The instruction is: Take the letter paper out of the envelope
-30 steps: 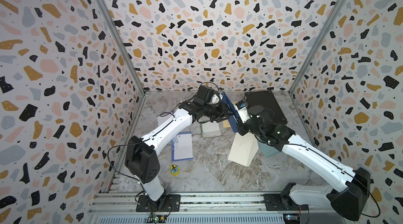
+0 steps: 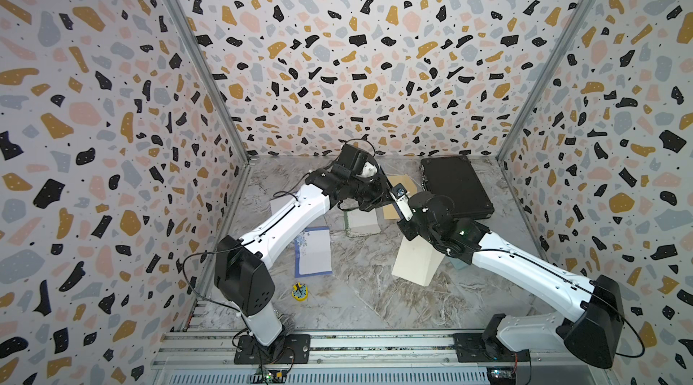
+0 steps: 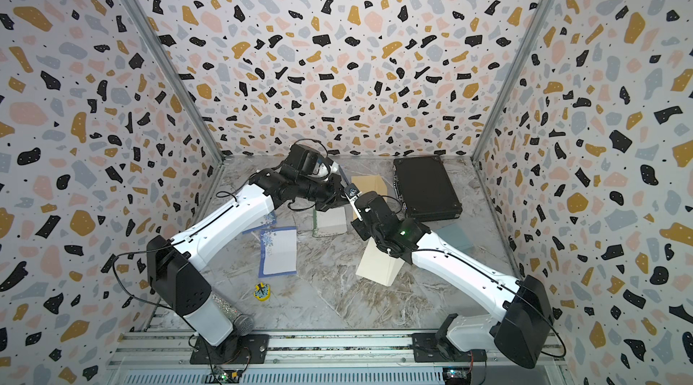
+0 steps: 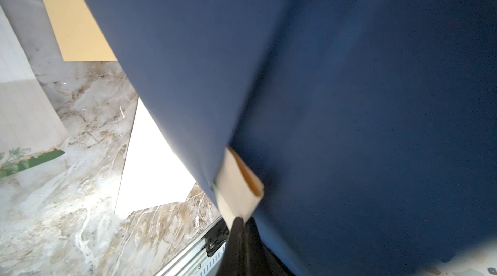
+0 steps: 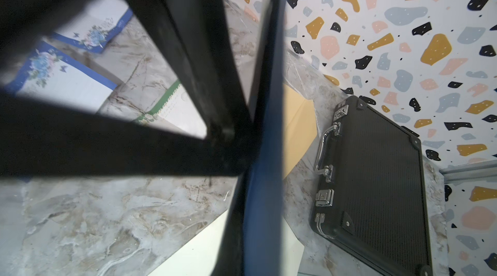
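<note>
A dark blue envelope (image 4: pixel 331 120) hangs in the air between my arms and fills much of the left wrist view. From its opening sticks a small folded tip of cream letter paper (image 4: pixel 235 188). My left gripper is shut on that tip; most of the paper is hidden by the envelope. In the right wrist view the envelope (image 5: pixel 266 146) stands edge-on, and my right gripper is shut on it, one finger hidden behind. The left gripper's dark body (image 5: pixel 227 136) looms close on the other side.
A black case (image 2: pixel 456 186) lies at the back right. Cream sheets (image 2: pixel 417 261), a tan envelope (image 5: pixel 299 126), a green-edged sheet (image 2: pixel 362 221) and a blue-bordered sheet (image 2: pixel 313 251) lie around. A yellow round item (image 2: pixel 299 292) sits front left. The front middle is clear.
My right gripper has moved down and slightly left, closer to the left gripper. The envelope has turned more edge-on in the top left view. The left arm has barely moved.
</note>
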